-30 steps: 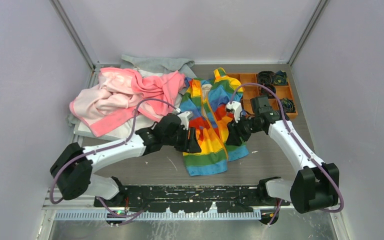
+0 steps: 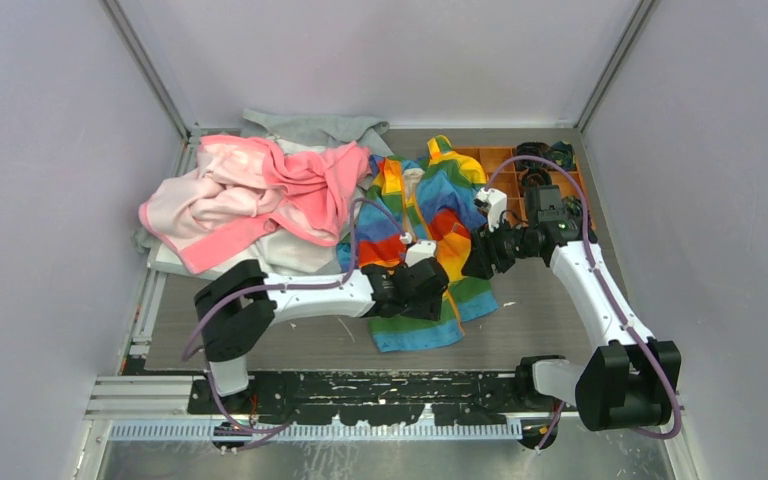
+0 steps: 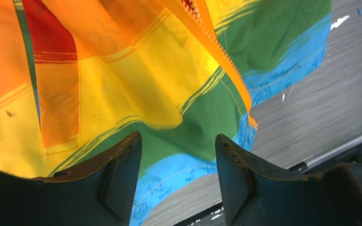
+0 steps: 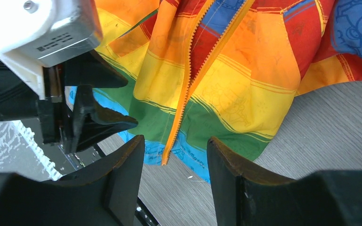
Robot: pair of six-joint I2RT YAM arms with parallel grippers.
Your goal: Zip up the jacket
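Observation:
The rainbow-striped jacket (image 2: pixel 410 335) lies spread on the table, its orange zipper (image 3: pixel 231 70) running down to the lower hem, split higher up. My left gripper (image 2: pixel 420 305) is over the jacket's lower front, open and empty; in its wrist view the zipper end lies beyond the fingertips. My right gripper (image 2: pixel 485 255) is open above the jacket's right side; its wrist view shows the zipper (image 4: pixel 181 108) and, at upper left, the left gripper's body.
A pile of pink and white cloths (image 2: pixel 230 200) fills the back left. An orange compartment box (image 2: pixel 480 155) with dark coils stands at back right. Bare table (image 2: pixel 320 340) shows around the jacket's lower end.
My left gripper has moved right and toward the front, over the lower jacket. The right gripper has moved right and back.

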